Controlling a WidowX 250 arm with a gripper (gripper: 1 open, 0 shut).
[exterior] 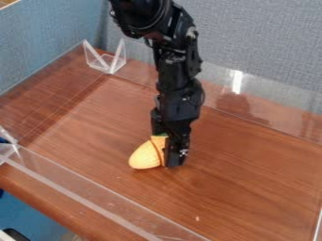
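A yellow toy corn cob [146, 155] with a green end lies on the wooden table [239, 188] near the centre. My black gripper [170, 151] is down around the right, green end of the corn, touching or very close to it. Whether its fingers are closed on the corn cannot be told from this view.
Clear plastic edging runs along the table's front left and back. A clear bracket [104, 61] stands at the back left corner. Grey and blue walls rise behind. The table to the right and left of the corn is clear.
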